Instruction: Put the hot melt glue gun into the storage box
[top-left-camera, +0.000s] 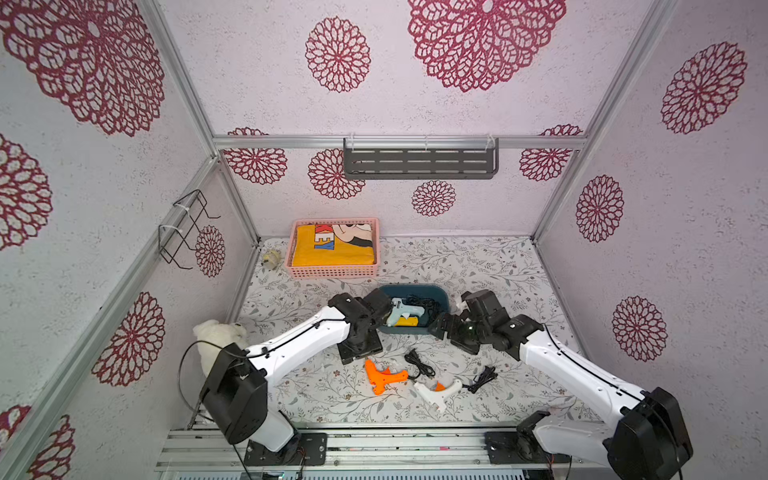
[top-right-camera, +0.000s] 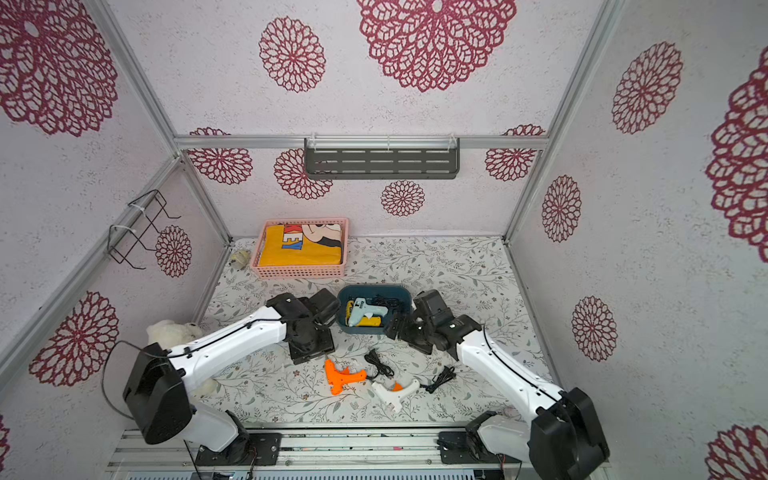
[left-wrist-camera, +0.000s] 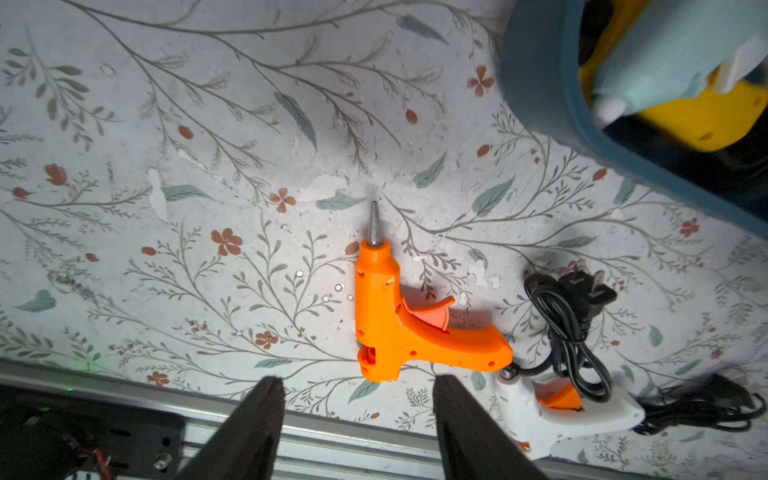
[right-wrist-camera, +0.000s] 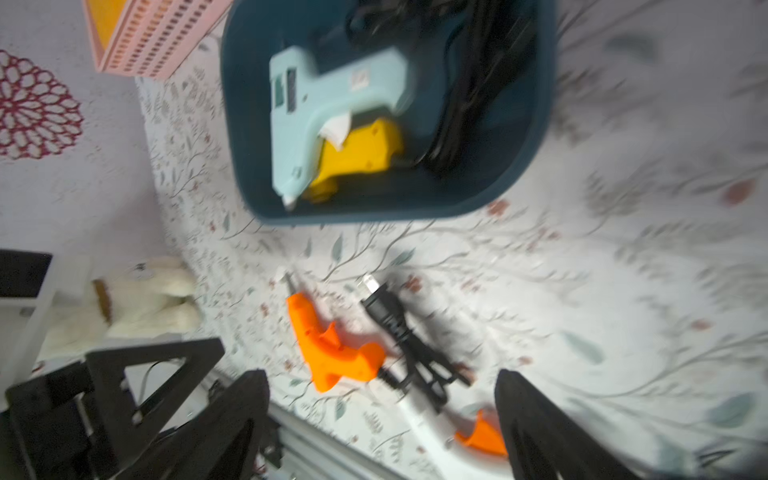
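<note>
An orange glue gun (left-wrist-camera: 380, 312) lies flat on the table, nozzle toward the back, its handle end touching a white glue gun (left-wrist-camera: 560, 416). My left gripper is open above the table, nothing between its fingers; from above it stands a little behind and left of the orange gun. The blue storage box (right-wrist-camera: 240, 136) contains a pale blue glue gun (right-wrist-camera: 292, 120), a yellow one (right-wrist-camera: 360, 152) and black cables. My right gripper is open and empty, near the box's front right corner in the top left view.
Bundled black cords (top-left-camera: 420, 364) lie between the guns and the box, and another plug bundle (top-left-camera: 481, 379) sits right of the white gun. A pink basket (top-left-camera: 332, 272) stands at the back left, a white plush toy (top-left-camera: 209, 344) far left. The table's back right is clear.
</note>
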